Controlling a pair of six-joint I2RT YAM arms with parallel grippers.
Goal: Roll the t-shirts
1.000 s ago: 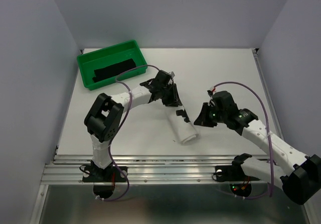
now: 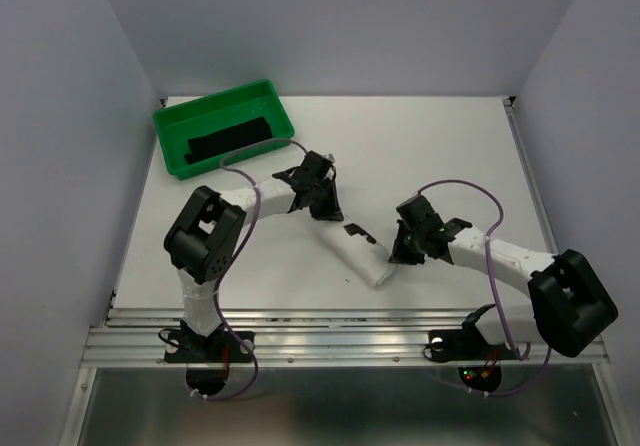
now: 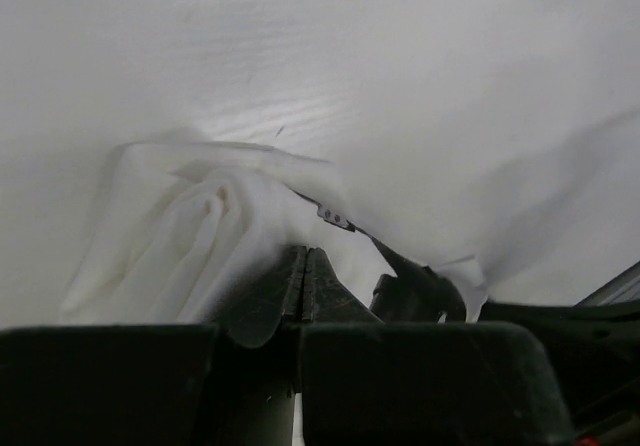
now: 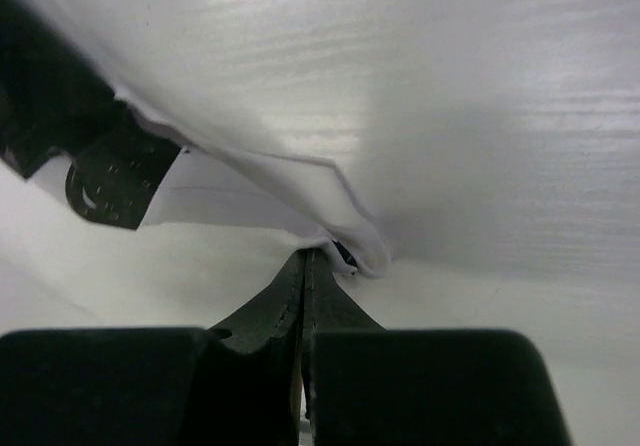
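Observation:
A white t-shirt with a black print [image 2: 357, 251] lies as a narrow folded bundle, slanting across the middle of the table. At its far left end my left gripper [image 2: 328, 214] is shut on the fabric; the left wrist view shows the rolled white layers [image 3: 200, 231] beside its fingertips. My right gripper [image 2: 396, 258] is shut at the near right end. From the right wrist, the shirt's folded edge [image 4: 300, 191] meets the closed fingertips, with a bit of cloth at their tips; how much is pinched is hidden.
A green bin [image 2: 221, 105] stands at the back left with a dark rolled cloth [image 2: 228, 139] inside. The white table [image 2: 430, 136] is bare at the back right and front left. A metal rail [image 2: 300, 336] runs along the front edge.
My right gripper came in from the right, down to the shirt's near end, and closed. The left gripper shifted left and nearer with its end, so the bundle slants more.

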